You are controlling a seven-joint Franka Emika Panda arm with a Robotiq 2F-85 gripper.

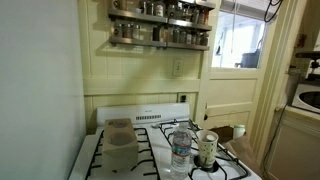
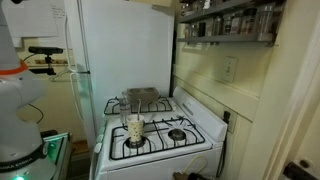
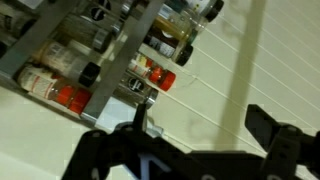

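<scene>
In the wrist view my gripper is open, its two black fingers (image 3: 270,130) set wide apart with nothing between them. Beyond them are spice jars (image 3: 65,60) on metal shelves and a pale panelled wall (image 3: 240,75). On the white stove, exterior view 1 has a brownish box (image 1: 120,148) at the left, a clear water bottle (image 1: 181,152) near the front and a patterned cup (image 1: 207,149) to its right. The same cup (image 2: 135,127) stands on a grate in exterior view 2. Neither exterior view shows the gripper clearly.
Metal shelves (image 1: 160,18) of jars hang on the wall above the stove (image 2: 165,152). A tall white surface (image 2: 130,50) bounds the stove's far side in exterior view 2. At the left there, the white arm (image 2: 20,125) fills the edge. A microwave (image 1: 307,97) sits far right.
</scene>
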